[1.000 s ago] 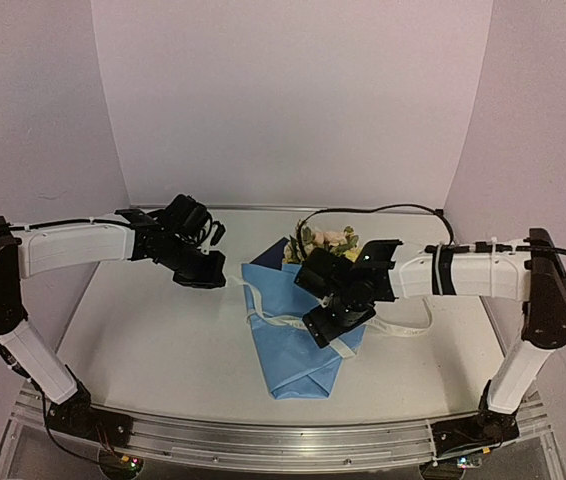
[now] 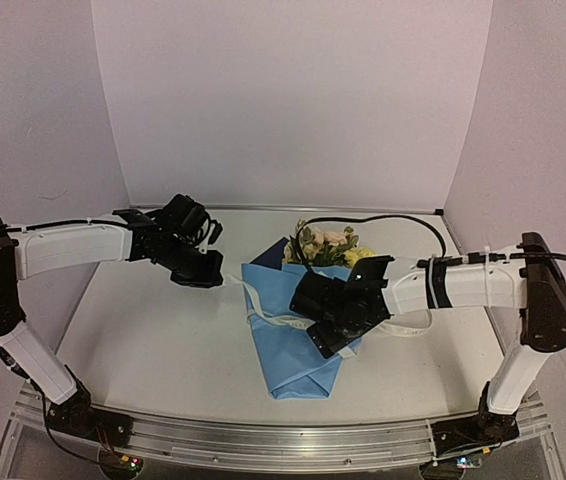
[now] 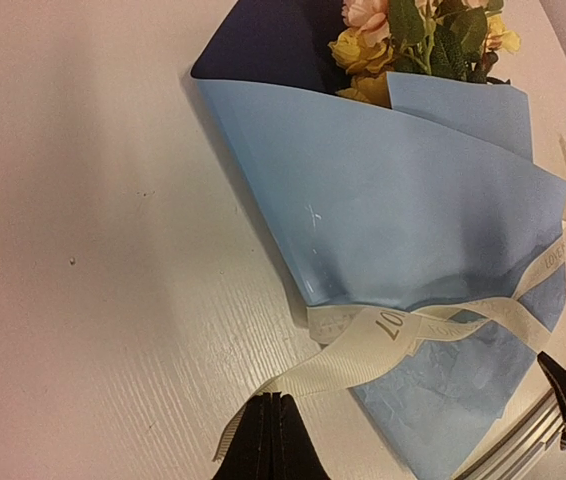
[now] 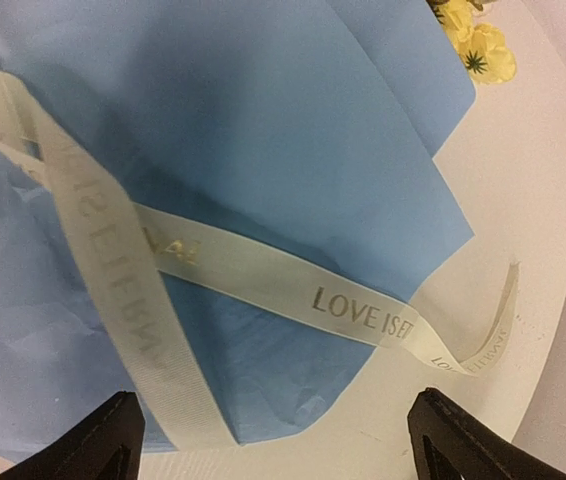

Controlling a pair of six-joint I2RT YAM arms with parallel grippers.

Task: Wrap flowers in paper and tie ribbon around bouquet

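The bouquet lies in blue wrapping paper (image 2: 288, 365), its pink and yellow flowers (image 3: 368, 55) toward the back. A cream printed ribbon (image 3: 353, 355) crosses the wrap, one strand lying over another. My left gripper is shut on one ribbon end, left of the bouquet, with a short tail hanging past the fingers. Over the lower right of the wrap, my right gripper stands open. A ribbon strand (image 4: 143, 310) ends between its spread fingers, closer to the left one, ungripped. The other ribbon part (image 4: 293, 290) runs off the wrap to the right.
The white table (image 2: 153, 350) is clear to the left and in front of the wrap. A metal rail (image 2: 283, 437) borders the front edge. Walls stand at both sides and the back. Dark blue paper (image 3: 268, 45) sits behind the flowers.
My right gripper has moved a little toward the front edge over the wrap, its arm turning slightly along the way. The left arm stays nearly still, and the bouquet has not moved.
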